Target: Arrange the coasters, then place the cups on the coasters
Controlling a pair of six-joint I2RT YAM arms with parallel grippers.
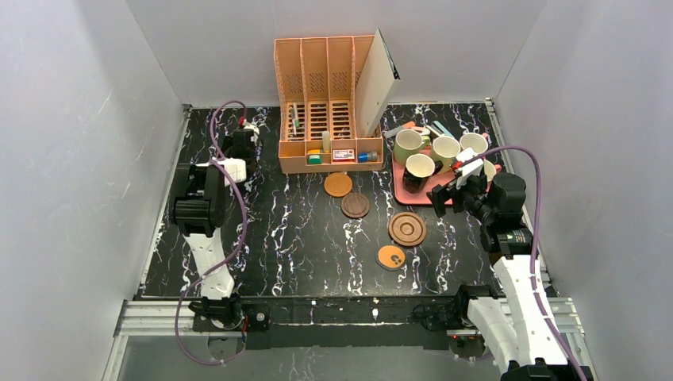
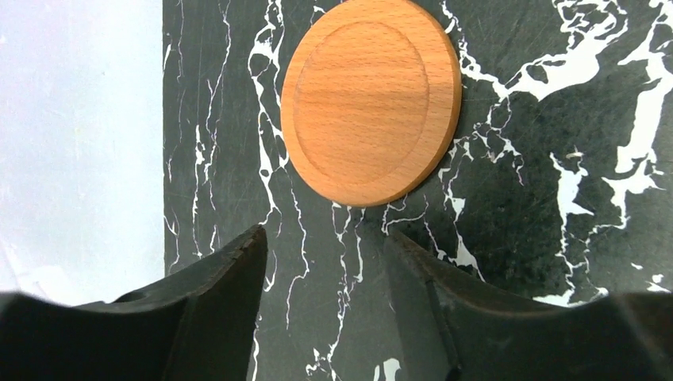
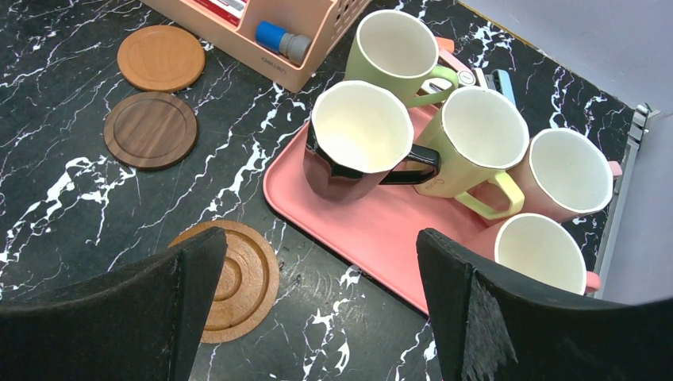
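Note:
A dark brown cup with a cream inside stands upright near the corner of a pink tray, its handle towards the right. Just short of the tray my right gripper is open, with tabletop, tray and part of a ringed wooden coaster seen between its fingers. In the left wrist view a plain round wooden coaster lies flat, beyond the fingertips of my left gripper. That gripper's fingers are apart and hold nothing. From above, the left arm hides this coaster. Two coasters, light and dark, lie mid-table.
Several other cups crowd the tray, including a green one touching close behind. A ringed coaster and an orange coaster lie in front. An orange organizer stands at the back. Centre-left table is bare.

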